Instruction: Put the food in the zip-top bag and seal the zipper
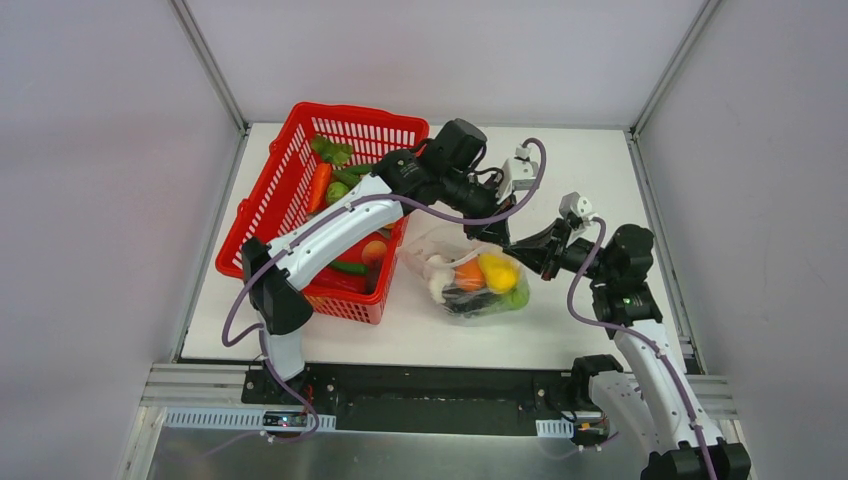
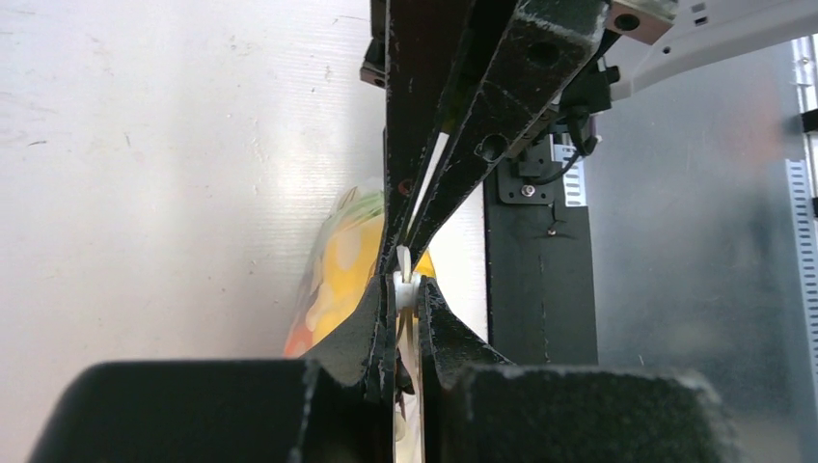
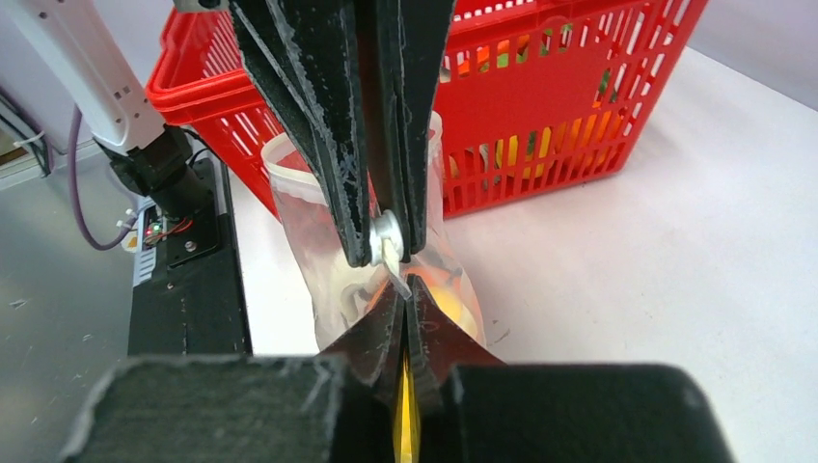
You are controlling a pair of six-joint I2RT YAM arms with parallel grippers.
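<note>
A clear zip bag [image 1: 460, 300] holding orange, yellow, green, white and dark food sits on the table under both grippers, also behind them in the right wrist view [image 3: 318, 241]. My left gripper [image 1: 500, 243] is shut on the bag's top at the white zipper slider [image 2: 405, 289], with a pale strip poking out. My right gripper [image 1: 515, 250] meets it at the bag top; in the right wrist view its fingers are shut just below the slider and strip, with nothing clearly between them.
A red basket [image 1: 250, 225] with vegetables and fruit fills the table's left, behind the left arm. The white table [image 1: 570, 170] is clear at the back right and along the front edge.
</note>
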